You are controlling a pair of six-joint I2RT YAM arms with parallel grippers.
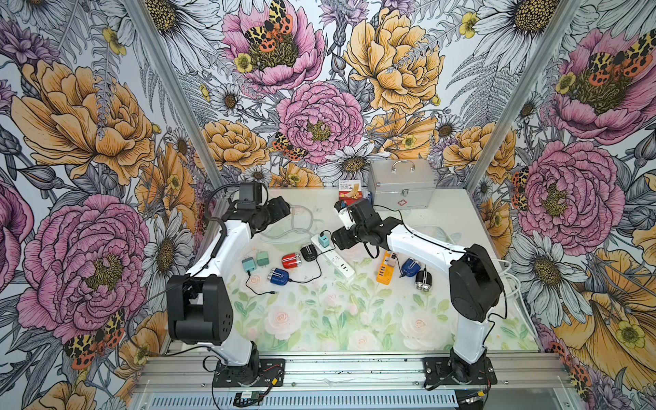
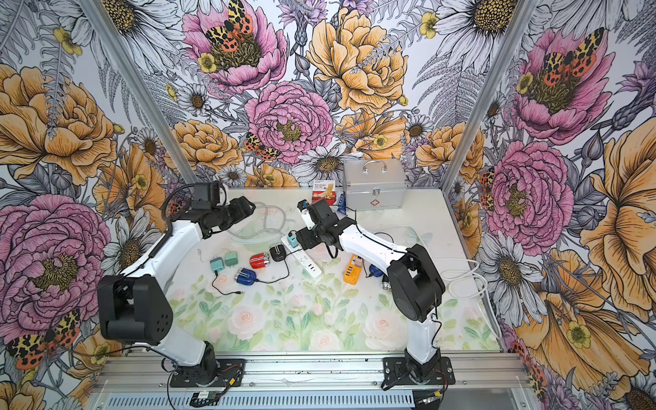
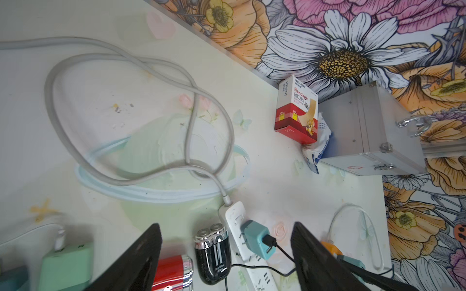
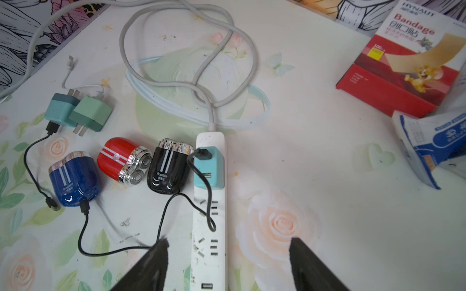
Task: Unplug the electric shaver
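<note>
A teal adapter [image 4: 209, 169] is plugged into the far end of a white power strip [image 4: 209, 242]. From it a black cord [image 4: 167, 213] loops to the blue shaver [image 4: 75, 179]; a red shaver [image 4: 121, 157] and a black shaver [image 4: 169, 167] lie between. My right gripper hovers over the strip, fingers [image 4: 148, 264] apart with nothing gripped. Over the back left of the table my left gripper [image 1: 280, 208] is raised and open. In the left wrist view the adapter [image 3: 258, 238] shows beyond its empty fingers.
Two loose teal and green adapters [image 4: 90, 114] lie at left. Right of the strip are an orange strip [image 1: 384, 270], a second blue shaver [image 1: 410, 267] and a black one [image 1: 423, 278]. A bandage box [image 3: 296, 110] and metal case [image 3: 369, 131] stand behind. The front table is clear.
</note>
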